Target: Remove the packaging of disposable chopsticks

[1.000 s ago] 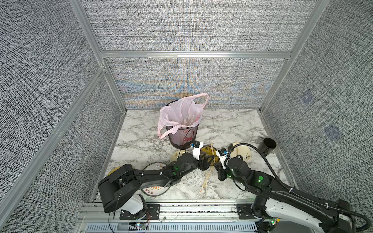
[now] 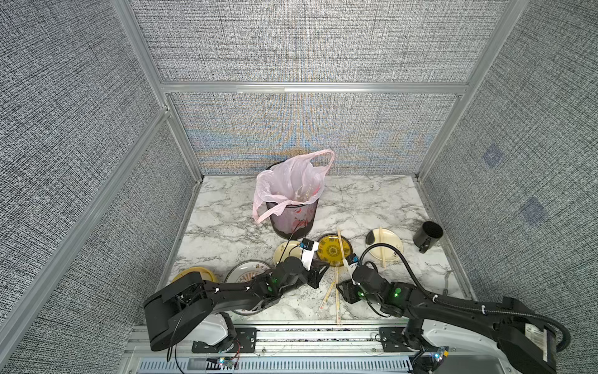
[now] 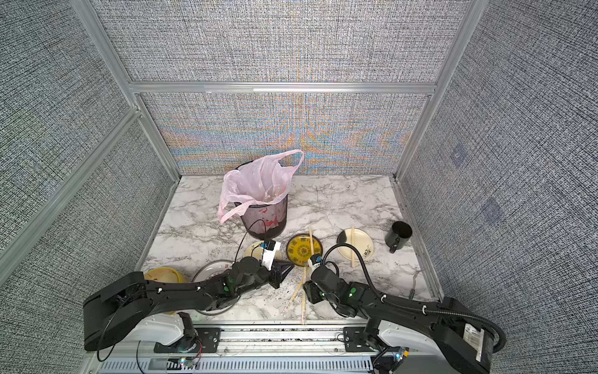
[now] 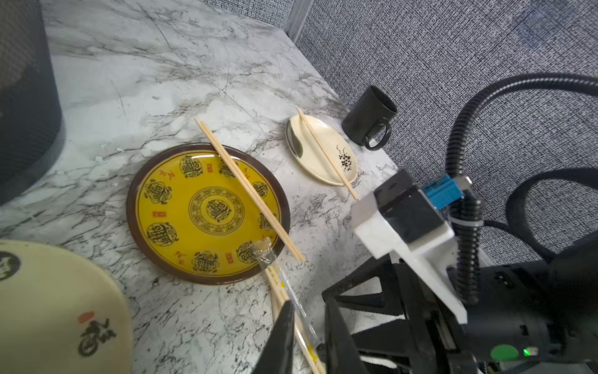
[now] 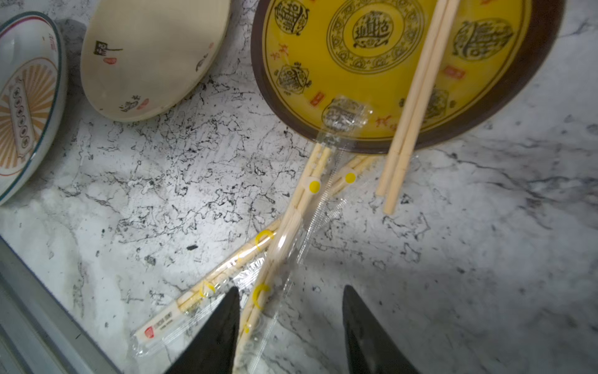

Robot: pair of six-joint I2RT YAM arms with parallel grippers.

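Note:
Two clear-wrapped pairs of chopsticks with yellow dots lie crossed on the marble table. In the right wrist view, the upper wrapped pair point(image 5: 286, 230) has its empty clear end resting on the yellow plate point(image 5: 280, 121), and the lower wrapped pair point(image 5: 215, 280) slants beneath it. My right gripper stands open above them, nothing between its fingers. My left gripper is part open over the upper pair, its fingers apart in the left wrist view; no grip on the wrapper shows. Bare chopsticks point(image 4: 249, 190) lie across the yellow plate.
Behind the plates stands a bin with a pink bag point(image 2: 292, 180). A small plate point(image 4: 317, 146) with bare chopsticks and a black mug point(image 4: 368, 115) are at the right. A cream plate point(image 4: 62, 311) lies at the left. Both grippers are close together.
My left gripper has drawn back from the yellow plate, left and toward the front. My right gripper has moved left and nearer the front. The upper wrapped pair now lies straighter toward the front edge.

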